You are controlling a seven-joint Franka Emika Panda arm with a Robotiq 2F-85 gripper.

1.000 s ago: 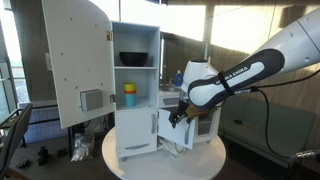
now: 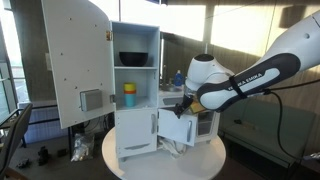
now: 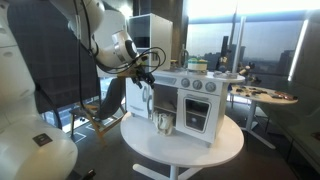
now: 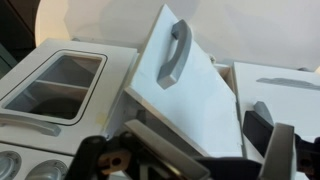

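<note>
A white play-kitchen cupboard door (image 4: 187, 88) stands ajar, its grey curved handle (image 4: 178, 55) facing up in the wrist view. My gripper is open near this door, its dark fingers (image 4: 160, 145) spread, with no object visibly held between them. In exterior view 1 the gripper (image 2: 184, 105) hovers by the upper edge of the door (image 2: 176, 127); whether it touches is unclear. From the other side, exterior view 2 has the gripper (image 3: 145, 77) above the counter's left part, with a pale item (image 3: 165, 123) low in the cupboard opening.
A tall cabinet's door (image 2: 78, 60) hangs wide open at the left. Its shelves hold a black bowl (image 2: 133, 58) and stacked coloured cups (image 2: 130, 95). The oven (image 3: 197, 115) stands beside the cupboard. Bare round tabletop (image 3: 225, 152) lies in front.
My arm has risen somewhat and the gripper has shifted slightly. The small cupboard door shows a broader face in exterior view 1 than one second ago, so it has swung a little.
</note>
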